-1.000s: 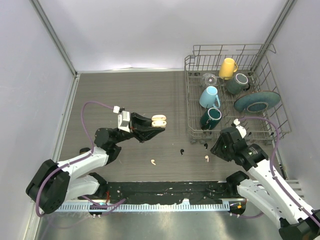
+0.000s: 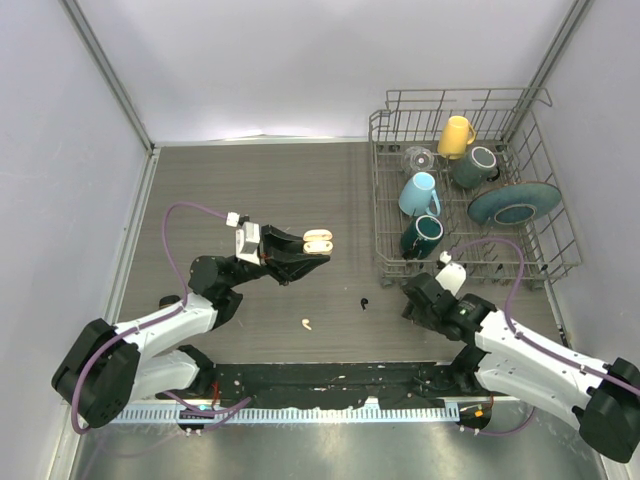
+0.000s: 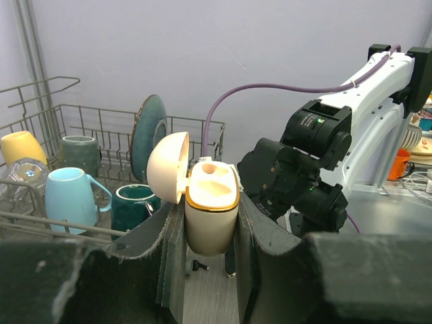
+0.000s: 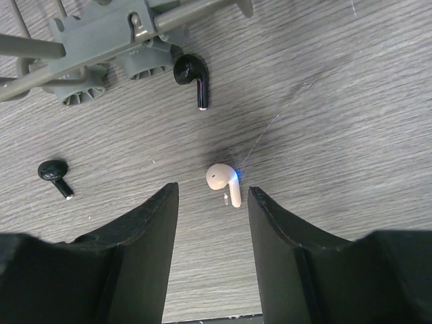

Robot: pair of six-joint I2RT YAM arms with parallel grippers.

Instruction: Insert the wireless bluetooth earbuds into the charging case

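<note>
My left gripper is shut on the sides of the white charging case (image 3: 213,202), held up with its lid open to the left; hollow slots show in its top. In the top view the case (image 2: 318,242) hangs over the middle of the table. A white earbud (image 4: 221,177) lies on the table, its stem towards me, a small blue light beside it. Over it, my right gripper is open, fingers on either side in view, none seen touching it. Another white earbud (image 2: 306,324) lies left of centre in the top view.
Two black earbuds lie near: one (image 4: 192,75) by the rack's foot, one (image 4: 54,174) to the left. The wire dish rack (image 2: 378,200) with mugs and a plate stands close behind the right gripper. Table left of the rack is clear at the back.
My right arm has swung left in the top view, bringing its gripper over the white earbud, now largely covered there. The left arm and case have stayed still.
</note>
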